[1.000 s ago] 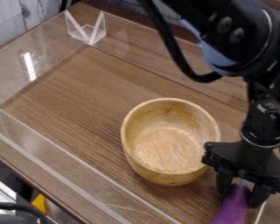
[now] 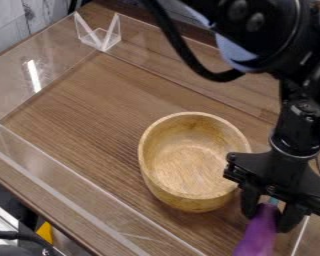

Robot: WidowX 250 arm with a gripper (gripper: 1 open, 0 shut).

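Note:
My black gripper (image 2: pixel 267 200) is at the lower right, shut on a purple object (image 2: pixel 258 232) that extends down from its fingers toward the bottom edge. Left of the gripper, close beside it, a round wooden bowl (image 2: pixel 187 155) rests on the wooden table; its inside looks empty.
A clear plastic piece (image 2: pixel 99 30) stands at the back left. Clear panels edge the table (image 2: pixel 83 115) on the left and front. The table left of and behind the bowl is bare. Cables run at the bottom left corner.
The gripper and arm have risen a little, with the purple object held in it. The bowl looks unmoved.

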